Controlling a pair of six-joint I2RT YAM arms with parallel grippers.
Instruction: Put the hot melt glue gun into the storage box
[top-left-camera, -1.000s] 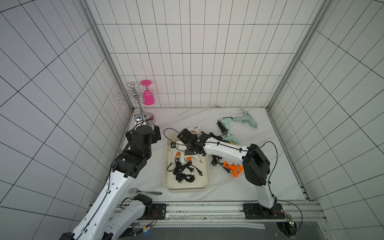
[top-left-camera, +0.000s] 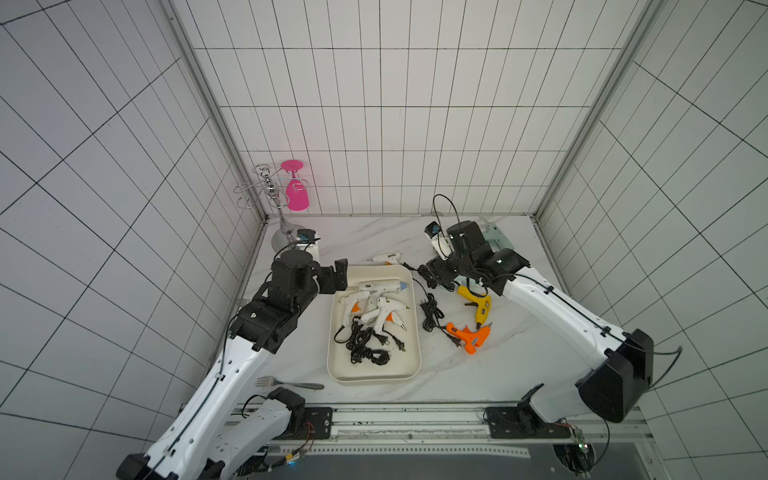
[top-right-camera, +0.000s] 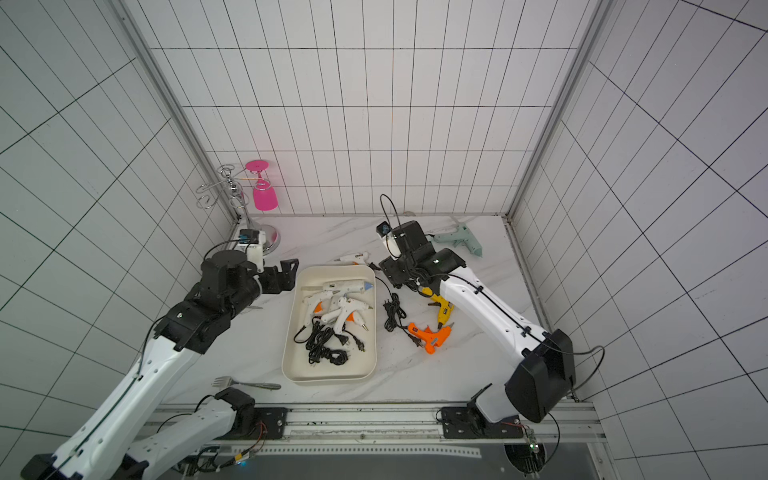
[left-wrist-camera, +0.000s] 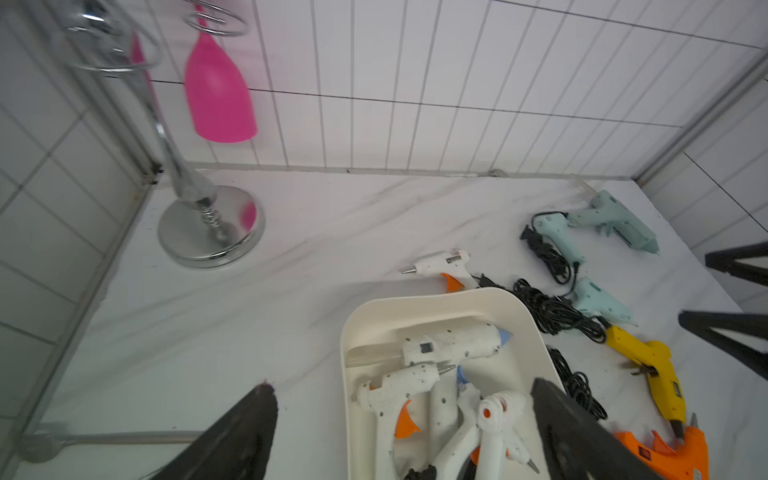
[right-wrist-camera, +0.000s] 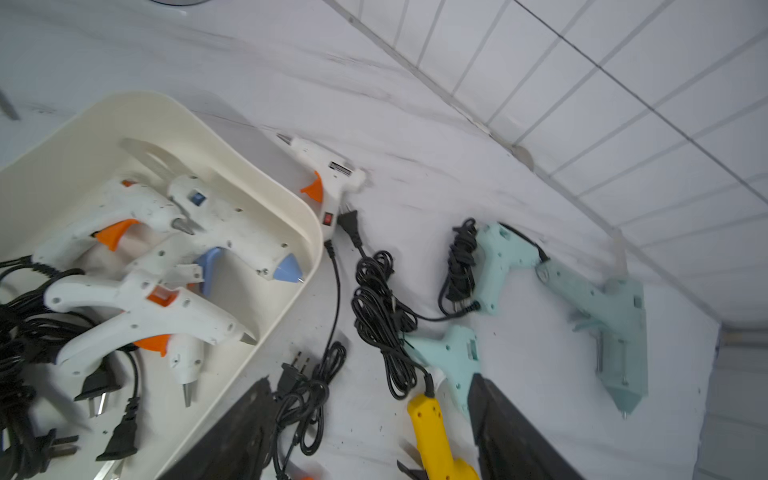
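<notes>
The cream storage box (top-left-camera: 334, 352) holds several white glue guns (right-wrist-camera: 176, 312) and coiled black cords. A white glue gun with orange trigger (left-wrist-camera: 440, 264) lies outside, just behind the box. To the right lie mint glue guns (right-wrist-camera: 624, 336), a yellow one (left-wrist-camera: 640, 352) and an orange one (top-right-camera: 432, 336). My left gripper (top-left-camera: 334, 274) hangs above the box's back left corner, open, with nothing visible in it. My right gripper (top-left-camera: 442, 268) hangs above the cords and guns right of the box; its fingers stand apart in the right wrist view.
A chrome stand (left-wrist-camera: 208, 248) with a pink glass (left-wrist-camera: 220, 96) stands at back left. A fork (top-left-camera: 296, 385) lies at front left. Tiled walls enclose the worktop; its back middle-left is clear.
My right arm has risen and swung from over the box to the right, uncovering the guns inside. My left gripper has moved right, toward the box.
</notes>
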